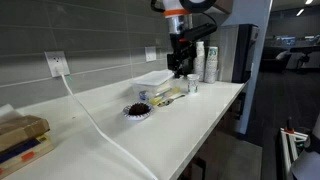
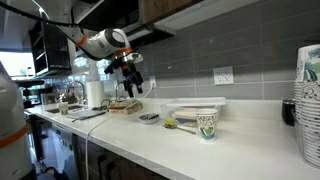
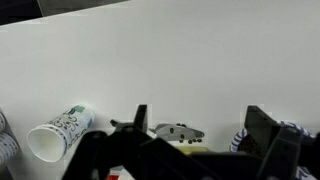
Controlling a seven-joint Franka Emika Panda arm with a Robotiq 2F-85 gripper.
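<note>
My gripper stands open over the white counter, with nothing held between its fingers. Beneath it, in the wrist view, lies a flat metal utensil [image 3: 178, 131] with small holes, partly covered by the gripper body. A white patterned paper cup [image 3: 70, 125] shows at the lower left of that view; exterior view 2 has the cup [image 2: 207, 123] upright in front of the lidded container. A round dish with a striped rim [image 3: 300, 128] is partly hidden by the right finger. In exterior view 1 the dish [image 1: 138, 110] carries something dark.
Behind the utensil is a clear container with a white lid [image 2: 195, 103]. Tall stacks of cups [image 1: 211, 65] stand at the counter's far end. Boxes [image 1: 22, 140] sit at the near left, and a white cable [image 1: 95, 122] crosses the counter. The counter's front stretch [image 2: 150, 145] is otherwise bare.
</note>
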